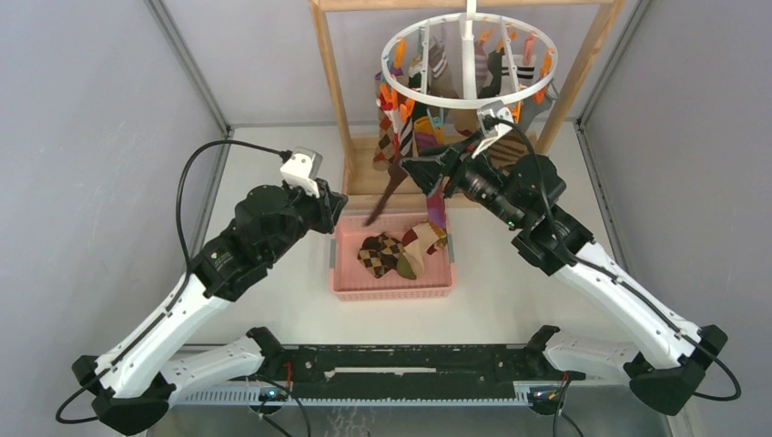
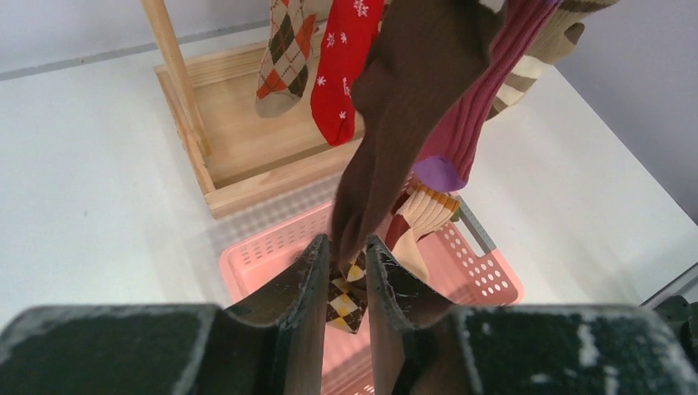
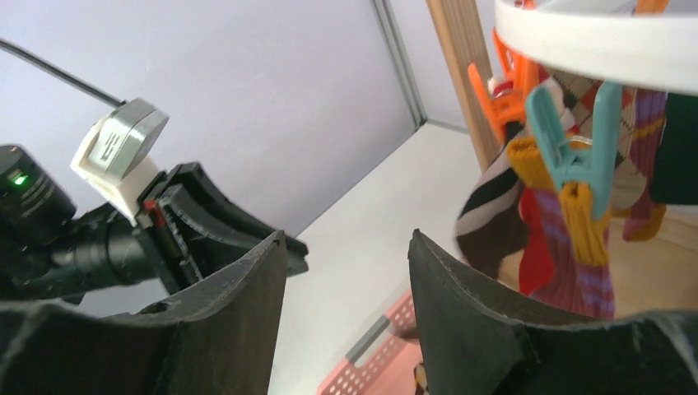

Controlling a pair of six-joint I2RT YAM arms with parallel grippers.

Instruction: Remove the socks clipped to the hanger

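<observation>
Socks hang from coloured clips on the white round hanger (image 1: 410, 98). A brown sock (image 1: 391, 189) dangles above the pink basket, its lower end blurred; in the left wrist view the brown sock (image 2: 395, 115) reaches down behind the fingertips. My left gripper (image 1: 333, 205) is left of it, fingertips close with a narrow gap; whether it grips anything is unclear. My right gripper (image 1: 419, 166) is open, just below the hanger's front. In the right wrist view a teal clip (image 3: 568, 164) holds a yellow-purple sock (image 3: 586, 239) beyond the right fingertips (image 3: 424, 255).
The pink basket (image 1: 344, 282) holds several socks (image 1: 382, 253). The wooden stand (image 1: 330, 73) rises behind, with its base under the hanging socks. White table (image 1: 255, 300) is clear on both sides of the basket.
</observation>
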